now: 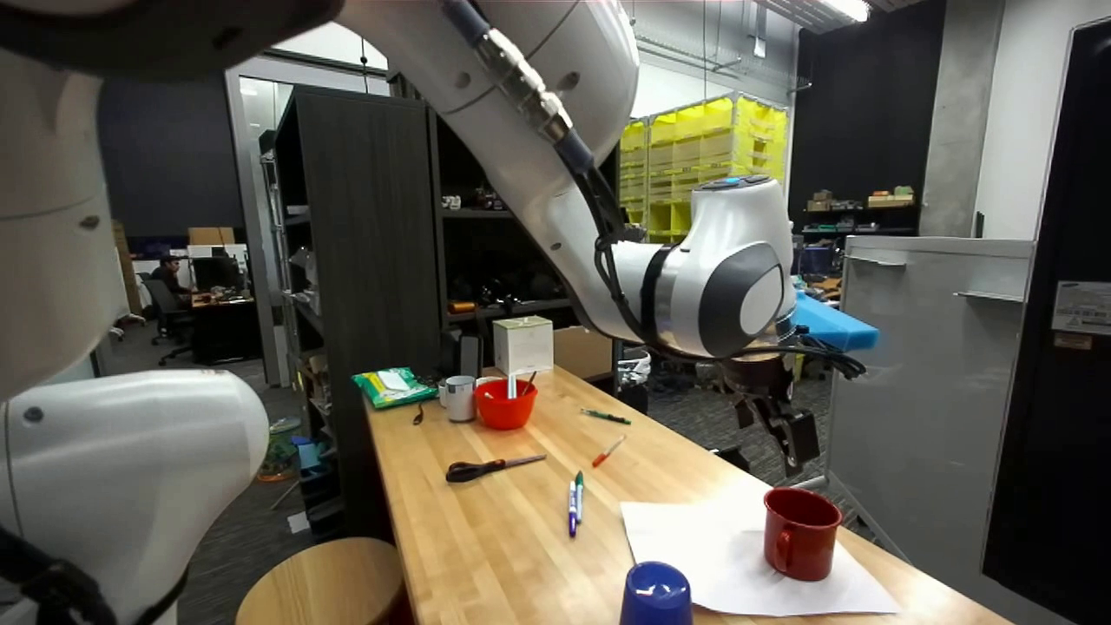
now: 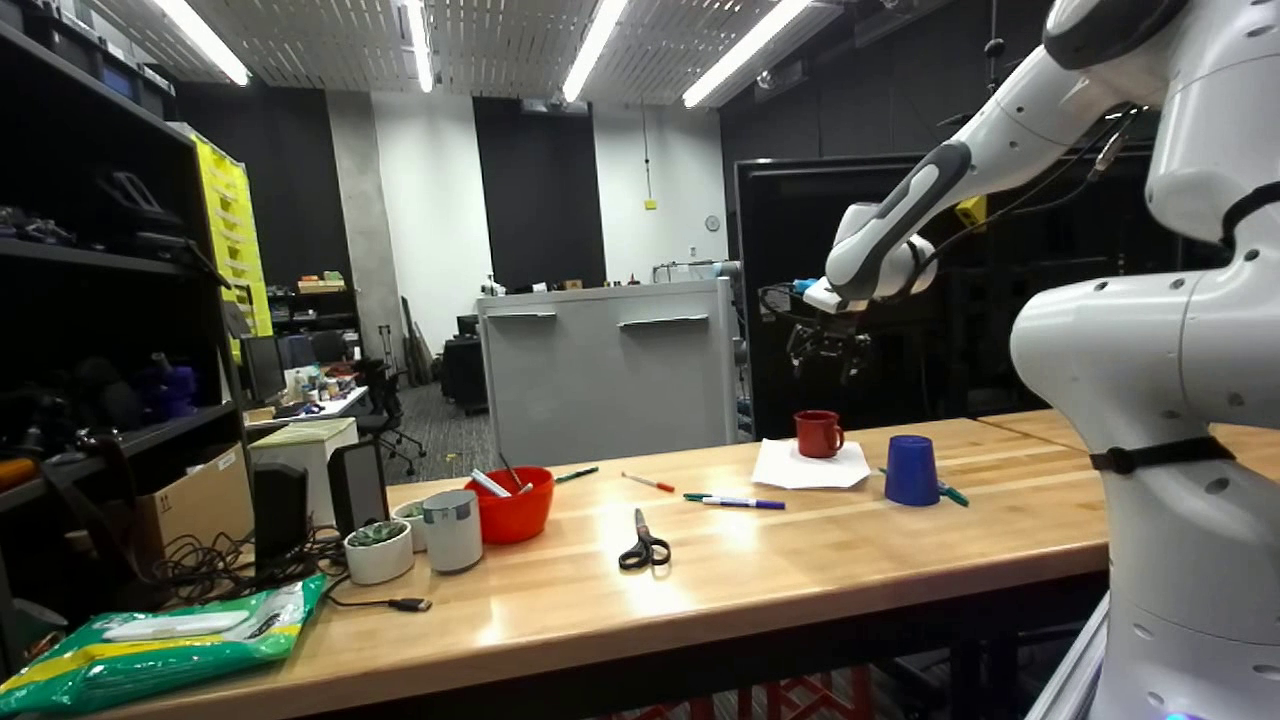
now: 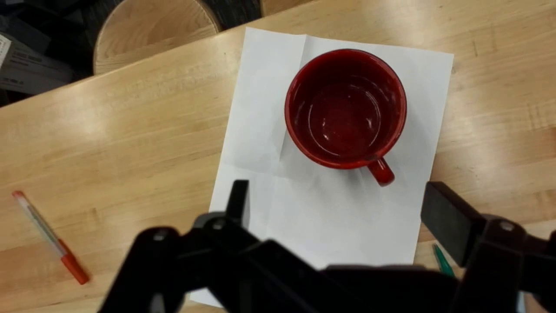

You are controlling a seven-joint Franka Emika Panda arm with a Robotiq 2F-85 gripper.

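Observation:
My gripper is open and empty, held in the air above the table. Below it in the wrist view a red mug (image 3: 346, 112) stands upright on a white sheet of paper (image 3: 312, 224), its handle pointing toward the fingers' side of the picture. In exterior view 1 the mug (image 1: 801, 536) sits lower than the gripper (image 1: 776, 427), with a clear gap between them. Exterior view 2 likewise has the gripper (image 2: 828, 348) hanging well over the mug (image 2: 818, 433).
A blue cup (image 2: 912, 470) stands upside down near the paper. Scissors (image 2: 644, 542), an orange pen (image 1: 609, 451) and several markers lie on the table. Farther along are a red bowl (image 1: 506, 404), a grey mug (image 1: 459, 398) and a green packet (image 1: 393, 387). Bare wood separates most of these.

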